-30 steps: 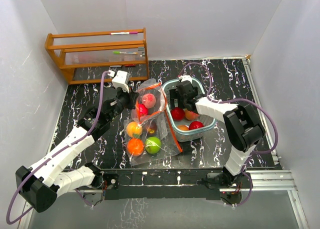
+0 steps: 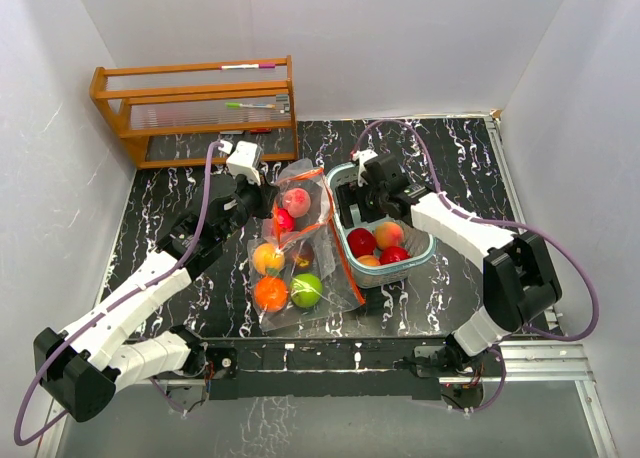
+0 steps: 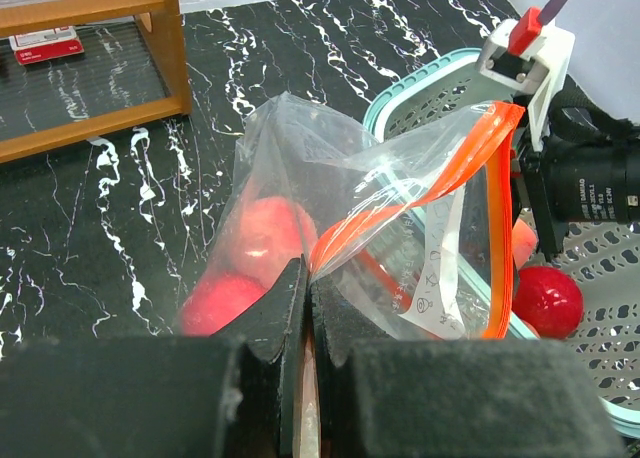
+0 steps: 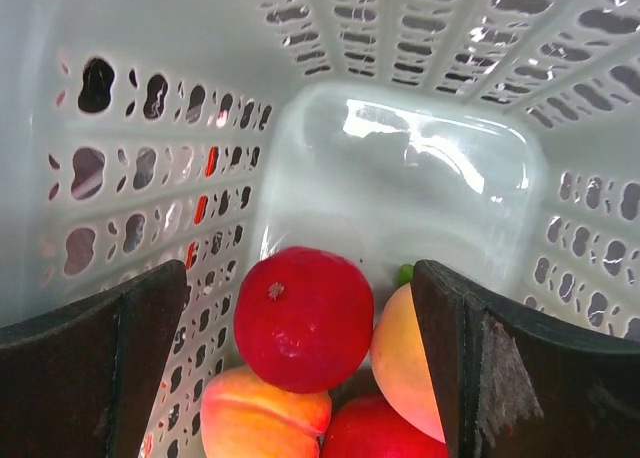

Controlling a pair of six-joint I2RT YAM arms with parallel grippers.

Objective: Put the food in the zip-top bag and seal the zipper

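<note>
The clear zip bag [image 2: 270, 318] lies in the middle with its orange zipper [image 3: 400, 206] spread apart; inside are a peach [image 2: 296, 201], a green apple [image 2: 306, 290], an orange [image 2: 270, 294] and other fruit. My left gripper is shut on the bag's film at one end of the mouth. In the teal basket [image 2: 425, 250] sit red apples [image 4: 304, 319] and peaches [image 4: 405, 358]. Over that basket, my right gripper is open; a red apple shows below and between its fingers, not clasped.
A wooden rack [image 2: 190, 90] holding pens stands at the back left. The basket's perforated wall [image 4: 130, 168] rises close beside my right gripper, and the bag's mouth leans against the basket. Dark marble table [image 2: 465, 168] is bare at the right.
My right arm has shifted a little to the right, its gripper still over the basket. The basket has slid slightly right, and its red apple has come toward the front. My left arm has barely moved.
</note>
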